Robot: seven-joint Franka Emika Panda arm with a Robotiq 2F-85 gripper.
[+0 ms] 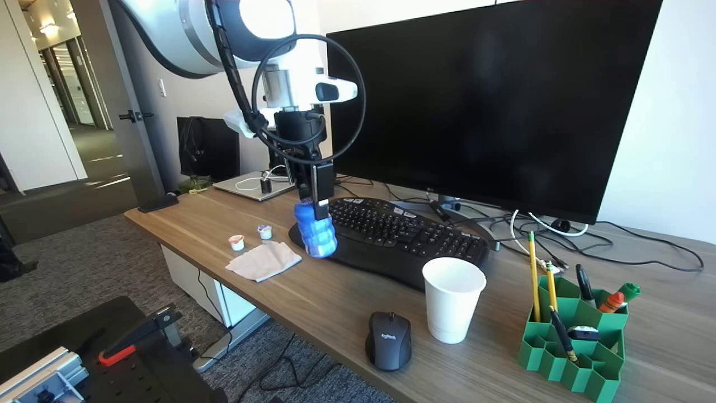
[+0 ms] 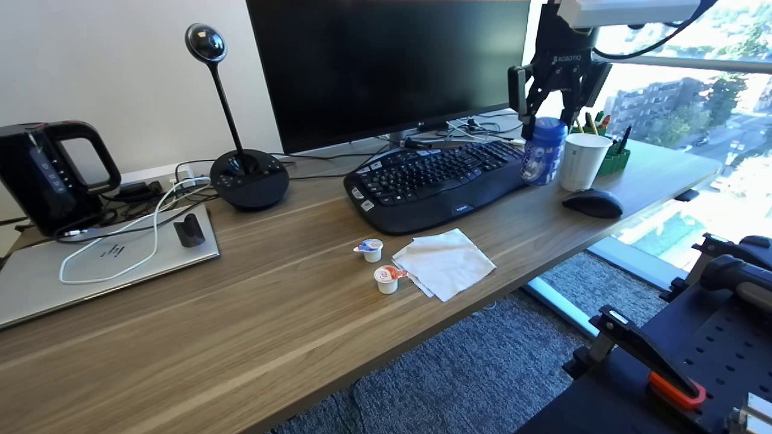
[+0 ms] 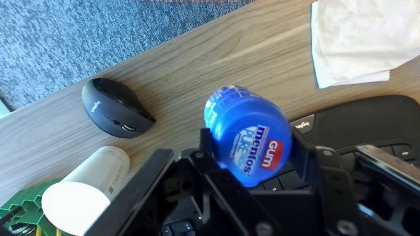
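Note:
A blue Mentos gum bottle (image 3: pixel 252 137) is clasped upright between my gripper's two fingers, its lid facing the wrist camera. In exterior view 1 my gripper (image 1: pixel 320 209) is shut on the bottle (image 1: pixel 315 232), which hangs in the air in front of the black keyboard (image 1: pixel 403 235). From exterior view 2 the bottle (image 2: pixel 544 153) appears beside the white paper cup (image 2: pixel 583 160), below the gripper (image 2: pixel 550 129). The wrist view has the keyboard (image 3: pixel 366 122) partly behind the bottle and fingers.
A dark mouse (image 1: pixel 389 340) and a green pen holder (image 1: pixel 575 349) flank the cup. The folded napkin (image 2: pixel 447 261) lies near two small creamer cups, one red-lidded (image 2: pixel 387 279), one blue-lidded (image 2: pixel 371 249). Bare desk stretches left of these in exterior view 2. A large monitor (image 1: pixel 483 114) stands behind.

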